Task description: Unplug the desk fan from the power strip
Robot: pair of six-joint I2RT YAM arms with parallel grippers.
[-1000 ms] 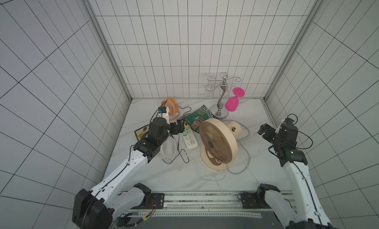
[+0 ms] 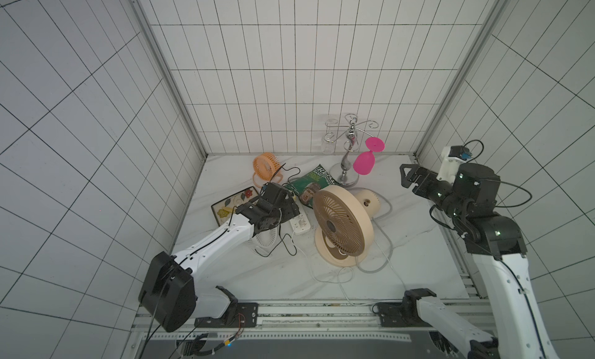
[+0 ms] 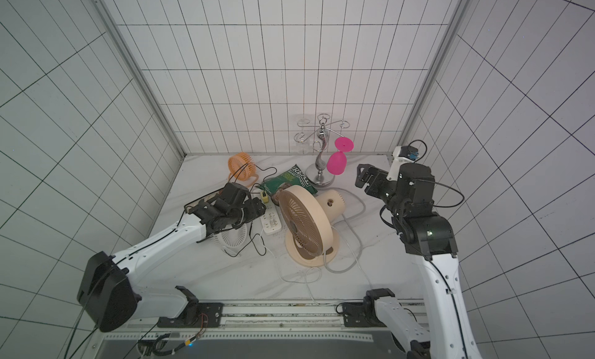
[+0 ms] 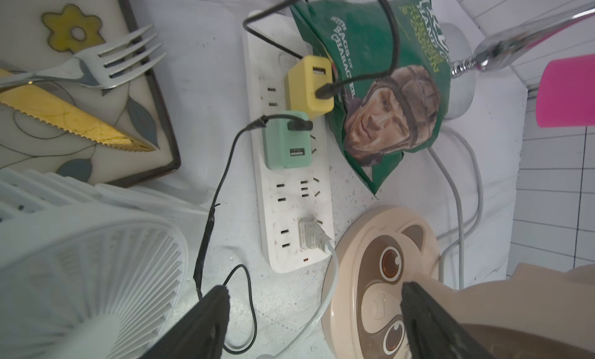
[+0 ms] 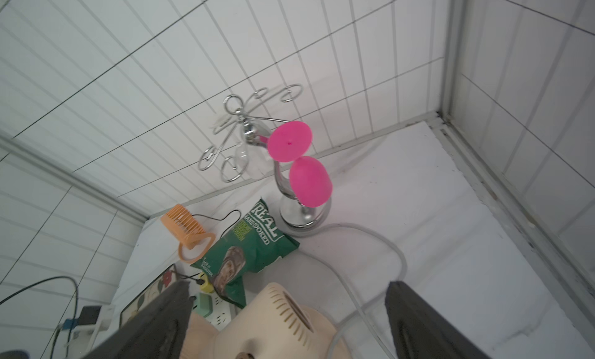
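The white power strip (image 4: 282, 204) lies beneath my open left gripper, which hangs over it in the left wrist view. It carries a yellow USB adapter (image 4: 298, 89), a mint adapter (image 4: 279, 148) with a black cable, and a white plug (image 4: 310, 235) at the near end. A large beige fan (image 2: 341, 219) stands right of the strip; a white fan (image 4: 86, 260) lies left, an orange fan (image 2: 266, 167) behind. Which plug belongs to which fan cannot be told for certain. My right gripper is open, raised above the right side of the table.
A green crisp bag (image 4: 390, 61) touches the strip. A tray (image 4: 167, 129) with cutlery lies at the left. A chrome stand (image 2: 344, 176) with a pink glass is at the back. The table's right side (image 5: 471, 266) holds loose grey cables and free room.
My left gripper has moved down and right over the power strip. My right arm rose markedly higher.
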